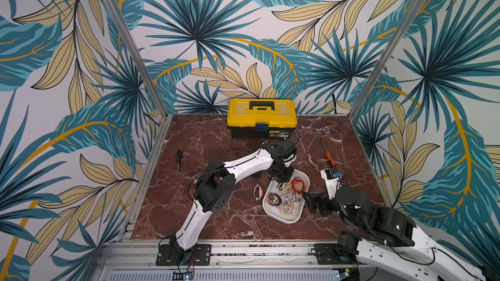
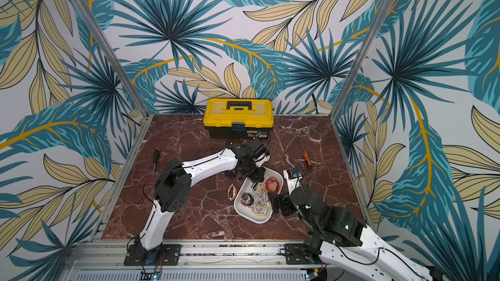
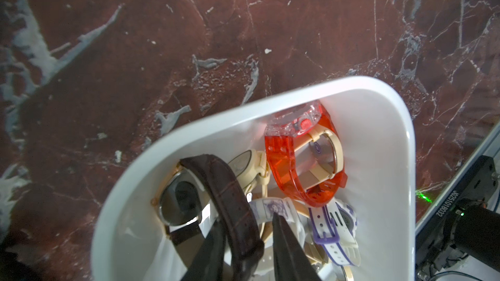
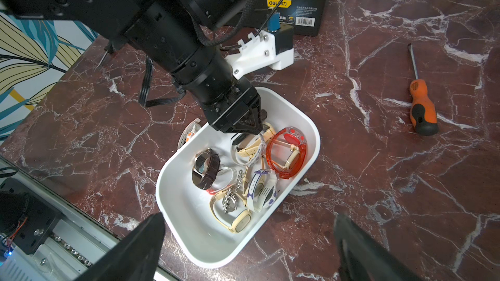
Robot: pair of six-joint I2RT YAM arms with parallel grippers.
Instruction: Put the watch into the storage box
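The white storage box sits at the front right of the table, holding several watches, among them a red one and one with a dark brown band. My left gripper is down at the box's back rim, its fingertips at that dark band in the left wrist view; whether it grips it is unclear. A pale watch lies outside, left of the box. My right gripper stands open beside the box's right side, with nothing seen between its fingers.
A yellow-lidded toolbox stands at the back. An orange screwdriver lies right of the box and a dark screwdriver at the left. The table's left part is mostly clear.
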